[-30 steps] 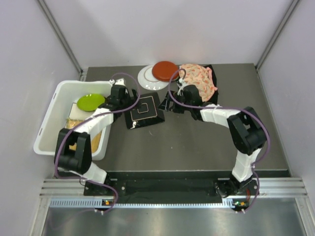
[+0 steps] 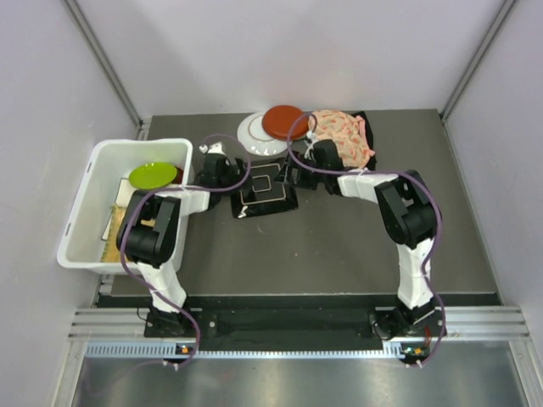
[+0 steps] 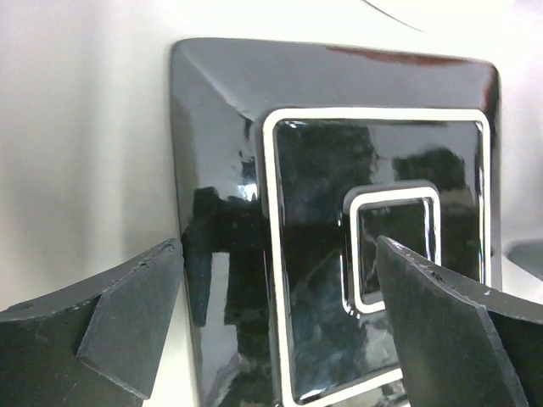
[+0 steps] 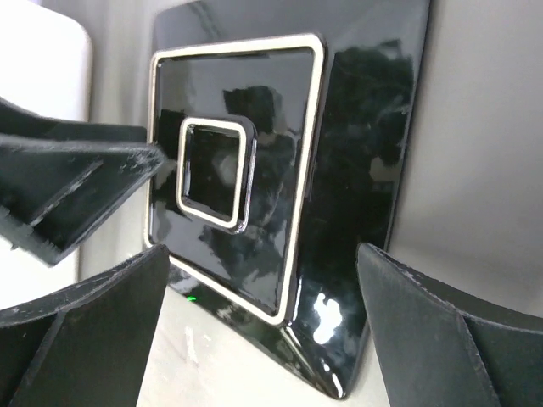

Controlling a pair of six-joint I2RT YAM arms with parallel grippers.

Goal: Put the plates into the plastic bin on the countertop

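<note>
A black square plate with cream square lines [image 2: 265,199] lies on the countertop between both grippers, filling much of both wrist views. My left gripper is open at the plate's left edge, fingertips on either side of that edge. My right gripper is also open, at the plate's right side, one fingertip close by the edge; whether it touches is unclear. The white plastic bin [image 2: 78,212] stands at the left, holding a green plate [image 2: 153,175] and other plates.
At the back are white plates [image 2: 252,144], a red plate [image 2: 283,119] and a crumpled pink cloth [image 2: 339,136] over something dark. The countertop [image 2: 314,254] is clear at front and right.
The black plate has shifted right by a small amount. Both arms have moved in around it, the left gripper moving right and lower.
</note>
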